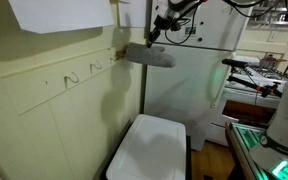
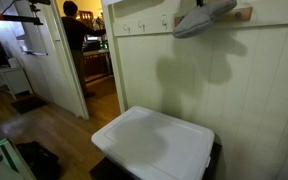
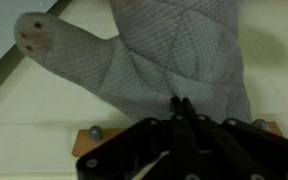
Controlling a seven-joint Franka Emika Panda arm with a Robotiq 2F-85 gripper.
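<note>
A grey quilted oven mitt [image 1: 152,56] is up in the air close to the cream wall, above the white lid. My gripper [image 1: 149,43] is at its upper edge. In the wrist view the mitt [image 3: 174,50] fills the upper middle, its thumb pointing to the upper left. There my gripper is shut on the mitt's cloth. At the top right of exterior view 2, the mitt [image 2: 204,17] partly covers a wooden peg rack [image 2: 244,14]. Whether the mitt touches the rack or a peg, I cannot tell.
Metal hooks [image 1: 95,66] line the wall to the left of the mitt. Below stands a bin with a white lid [image 1: 149,150], its top clear. Behind the arm is a white refrigerator [image 1: 189,75]. A person [image 2: 75,40] stands in the far doorway.
</note>
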